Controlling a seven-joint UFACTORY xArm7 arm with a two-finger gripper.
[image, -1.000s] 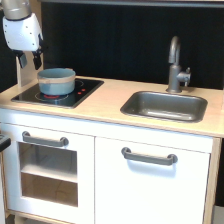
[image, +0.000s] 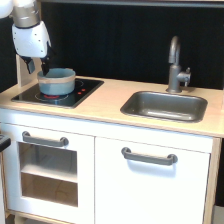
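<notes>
A blue-grey pot (image: 62, 89) stands upright on the black cooktop (image: 92, 86) at the left of the toy kitchen counter. My white arm reaches in from the upper left. The dark gripper (image: 38, 68) hangs just left of the pot, near its rim. Whether its fingers touch the pot is too small to make out, and so is how its fingers stand. What the pot holds inside cannot be seen clearly.
The steel sink (image: 165, 104) and the grey faucet (image: 177, 65) occupy the counter's right half. Bare wooden counter (image: 112, 101) lies between cooktop and sink. Below are a door with an open window and a white door (image: 150, 190), both with grey handles.
My arm has shifted slightly right and down, bringing the gripper closer to the pot's left side. The pot shows no clear movement.
</notes>
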